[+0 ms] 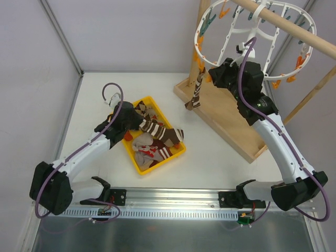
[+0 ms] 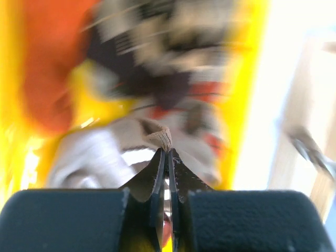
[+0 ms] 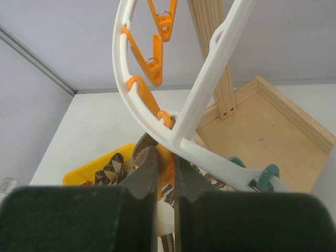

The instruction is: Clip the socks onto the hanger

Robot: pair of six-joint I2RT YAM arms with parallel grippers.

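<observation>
Above the yellow bin, my left gripper is shut on the cuff of a brown-and-white striped sock [image 1: 157, 130]. The sock slants down from the fingers, its toe end at the bin's right side in the top view. My right gripper is shut on an orange clip [image 3: 164, 155] on the rim of the round white hanger [image 3: 207, 167]. One brown patterned sock [image 1: 196, 93] hangs from the hanger's left side in the top view. In the left wrist view the bin's contents are blurred.
The yellow bin [image 1: 181, 150] holds several other socks, including a grey one [image 1: 142, 142] and an orange one [image 2: 50, 100]. A wooden base [image 1: 220, 115] stands under the hanger. White table is bare between bin and base.
</observation>
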